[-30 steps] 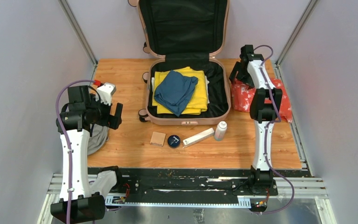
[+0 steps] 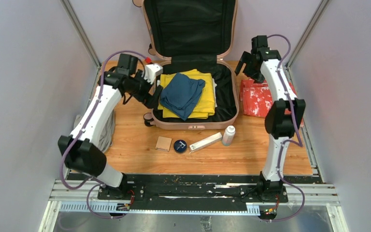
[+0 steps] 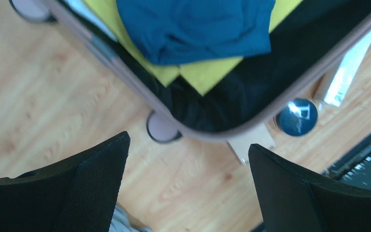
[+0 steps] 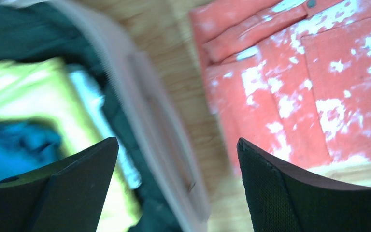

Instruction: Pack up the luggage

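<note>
The pink suitcase (image 2: 195,126) lies open in the middle of the table, lid up at the back. Inside, folded yellow cloth (image 2: 204,104) lies under a crumpled dark blue cloth (image 2: 179,93). My left gripper (image 2: 155,96) is open above the suitcase's left side, nothing between its fingers. Over on the right, my right gripper (image 2: 242,63) hangs open near the suitcase's back right corner. Beside the suitcase lies a red-and-white patterned bag (image 2: 257,102), partly under the right arm; the right wrist view shows this bag (image 4: 290,92) above the right finger.
In front of the suitcase stand a small tan box (image 2: 163,143), a round dark tin (image 2: 179,146), a long white box (image 2: 206,142) and a white bottle (image 2: 228,136). A grey cloth (image 2: 107,133) sits at the left edge. The front strip of table is clear.
My left arm has swung from above the grey cloth to the suitcase's left side. The right arm has lifted and its gripper has shifted slightly toward the back. Things on the table look unmoved.
</note>
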